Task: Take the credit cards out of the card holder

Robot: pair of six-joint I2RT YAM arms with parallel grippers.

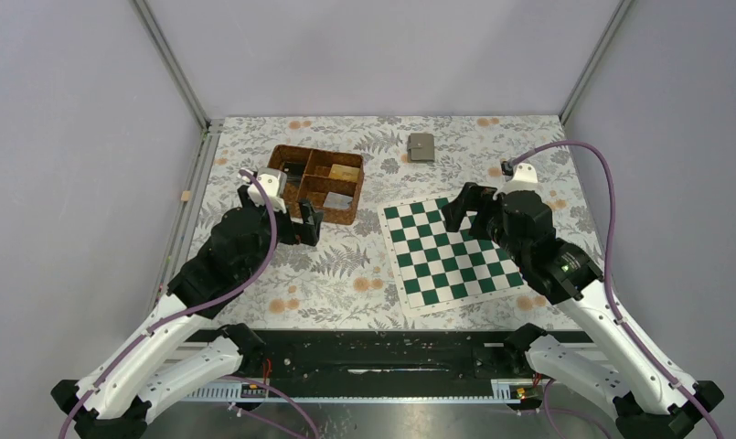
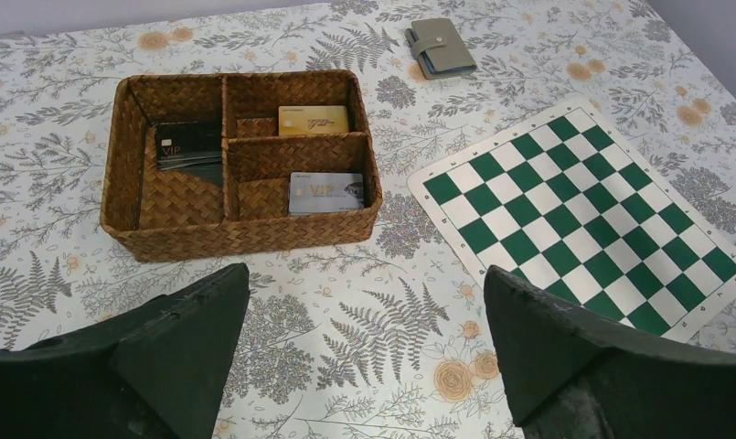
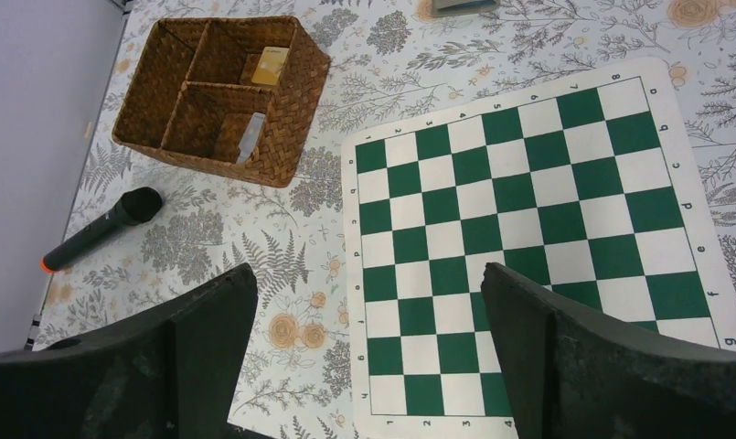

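Note:
The grey-green card holder (image 1: 421,147) lies closed at the back of the table; in the left wrist view this holder (image 2: 439,48) shows a strap across it. A woven basket (image 2: 245,240) with three compartments stands at the back left. Black VIP cards (image 2: 188,143) lie in its tall left compartment, gold cards (image 2: 313,120) in the upper right one, silver cards (image 2: 325,193) in the lower right one. My left gripper (image 1: 305,222) is open in front of the basket, holding nothing. Over the checkered board, my right gripper (image 1: 459,210) is open and empty too.
The flat green-and-white checkered board (image 3: 510,240) covers the right middle of the table. A black microphone (image 3: 103,229) lies left of the basket. Patterned cloth is bare around the card holder and between basket and board.

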